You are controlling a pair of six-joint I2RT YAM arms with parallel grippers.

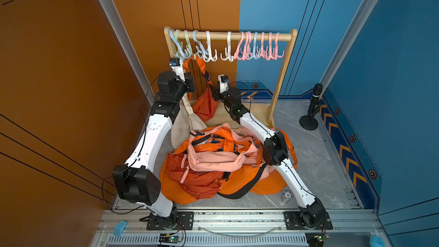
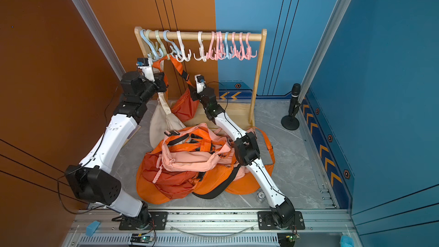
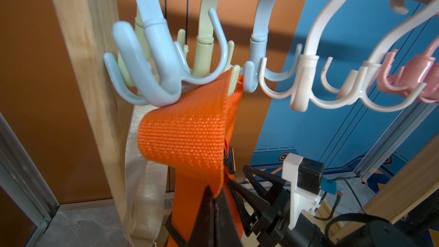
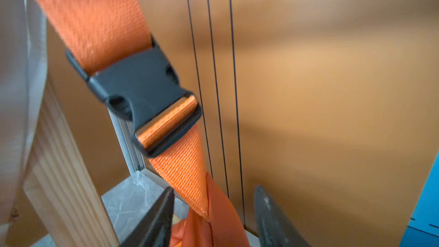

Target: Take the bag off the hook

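An orange bag (image 1: 205,107) hangs by its strap (image 3: 183,132) under the pale hooks at the rack's left end; a green hook (image 3: 233,80) pokes up at the strap's top. My left gripper is shut at that strap, its fingertips against the orange webbing; whether any is pinched between them is unclear. My right gripper is part open lower down, just below the black buckle (image 4: 141,87), with the strap and bag fabric between or just beyond its fingers.
A cream strap (image 3: 146,187) hangs beside the left post. Orange and pink bags (image 1: 215,160) are piled on the floor in front. A black microphone stand (image 1: 309,121) is at the right. More white and pink hooks line the rail.
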